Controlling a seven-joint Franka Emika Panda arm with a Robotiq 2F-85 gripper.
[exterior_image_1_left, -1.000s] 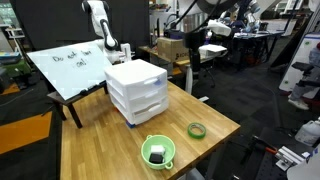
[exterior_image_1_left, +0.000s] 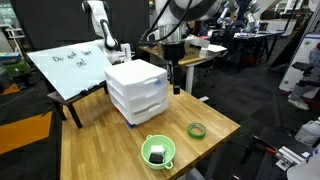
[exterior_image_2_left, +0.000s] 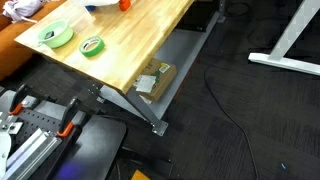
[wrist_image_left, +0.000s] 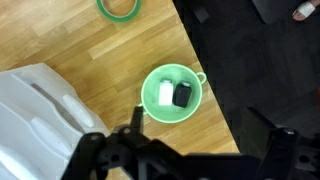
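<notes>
A light green two-handled bowl (exterior_image_1_left: 158, 151) sits on the wooden table near its front edge. Inside it, in the wrist view, are a white block (wrist_image_left: 166, 92) and a black block (wrist_image_left: 181, 95), side by side. A green tape ring (exterior_image_1_left: 196, 130) lies flat on the table, to the right of the bowl in exterior view 1. Above the table, beside the upper right of the white drawer unit (exterior_image_1_left: 137, 92), hangs my gripper (exterior_image_1_left: 181, 84). It is open, fingers pointing down, holding nothing. The wrist view looks down on the bowl from well above.
The drawer unit's side (wrist_image_left: 40, 115) fills the left of the wrist view, close to the gripper. Bare tabletop (exterior_image_1_left: 100, 150) stretches left of the bowl. A cardboard box (exterior_image_2_left: 157, 80) rests on a shelf below the table.
My arm has moved left in exterior view 1, bringing the gripper closer to the white drawer unit. The bowl and tape ring have stayed in place.
</notes>
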